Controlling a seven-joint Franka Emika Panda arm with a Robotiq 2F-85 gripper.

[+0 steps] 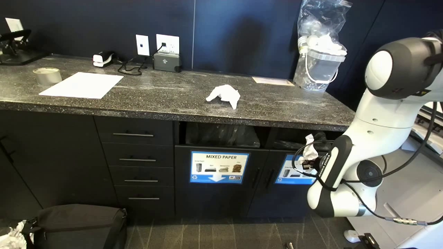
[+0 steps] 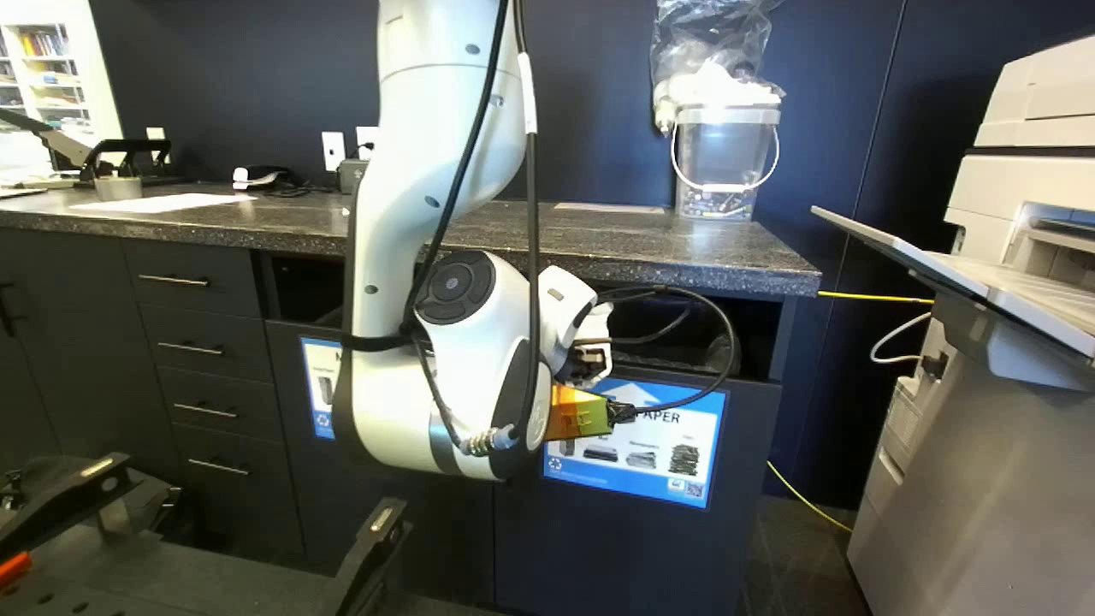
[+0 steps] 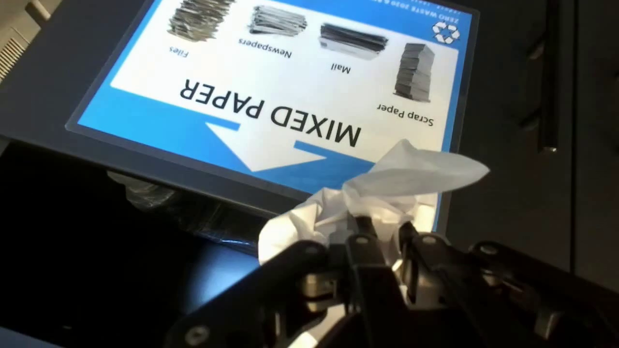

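In the wrist view my gripper is shut on a crumpled white paper (image 3: 316,217), which bulges out past both fingertips. Behind it is the cabinet door's MIXED PAPER sign (image 3: 255,116), upside down here, and the dark bin opening (image 3: 116,249) lies to the lower left. Exterior view 1 has the held paper upright by the right-hand opening, with the arm reaching in from the right. A second crumpled white paper (image 1: 224,94) rests on the countertop (image 1: 174,99). The arm covers most of the gripper in exterior view 2.
A lidded clear bucket (image 1: 317,68) stands at the counter's right end. To the left are a flat white sheet (image 1: 83,85), a tape roll (image 1: 47,76) and a small grey box (image 1: 166,62). A printer (image 2: 985,308) flanks the cabinet on the right. The arm's cable loops beside the gripper.
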